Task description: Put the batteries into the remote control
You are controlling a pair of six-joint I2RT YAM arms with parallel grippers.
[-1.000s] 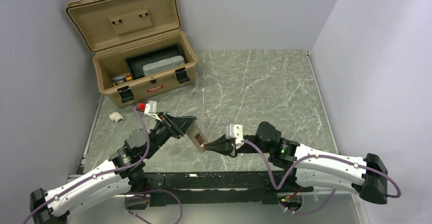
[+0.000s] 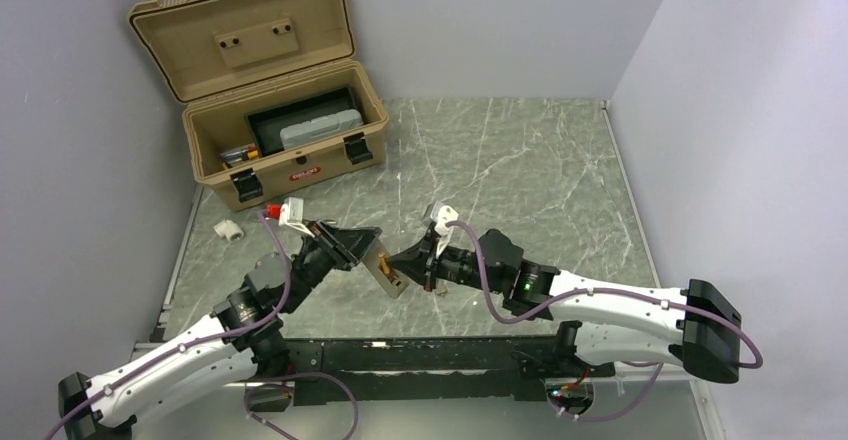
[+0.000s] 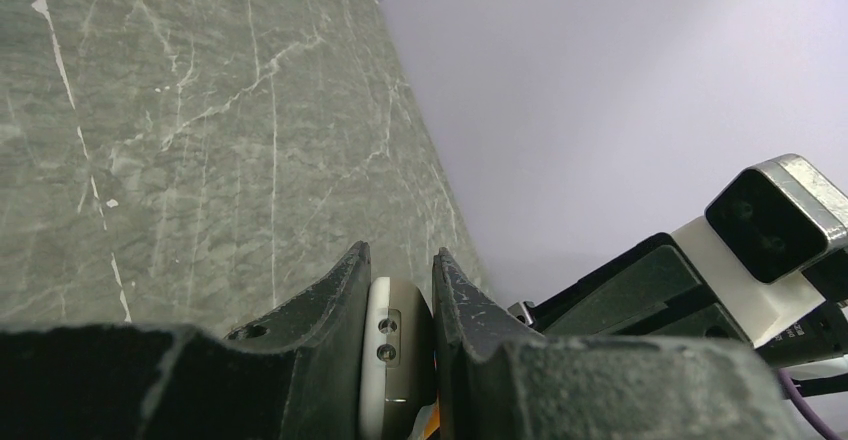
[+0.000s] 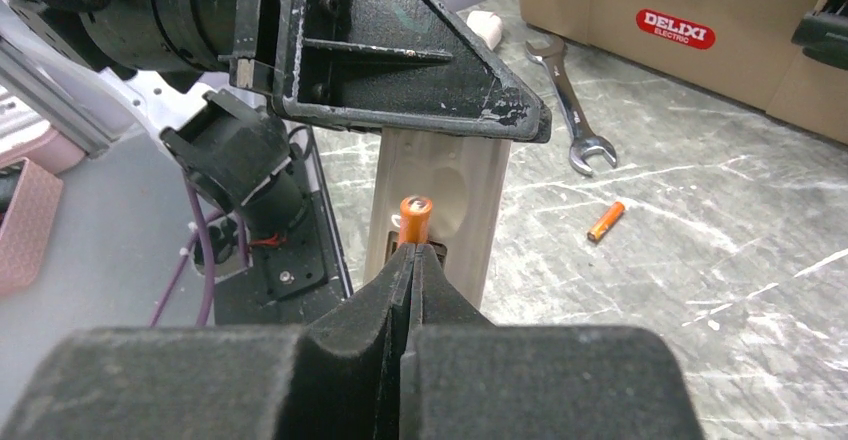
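Observation:
My left gripper [image 2: 362, 247] is shut on the pale remote control [image 2: 390, 282], held tilted with its back and battery compartment facing my right gripper; in the left wrist view its end [image 3: 388, 350] shows between the fingers. An orange battery [image 4: 415, 220] stands at the compartment, one end raised. My right gripper is shut, its tips against or just beside that battery, with nothing clearly between them. A second orange battery [image 4: 606, 221] lies on the marble table in the right wrist view.
An open tan toolbox [image 2: 285, 160] stands at the back left. A wrench [image 4: 566, 100] and a white object [image 2: 228, 230] lie on the table. The back right of the table [image 2: 520, 160] is clear.
My right gripper has moved back and slightly left along the remote to the battery. My left gripper with the remote has stayed nearly still.

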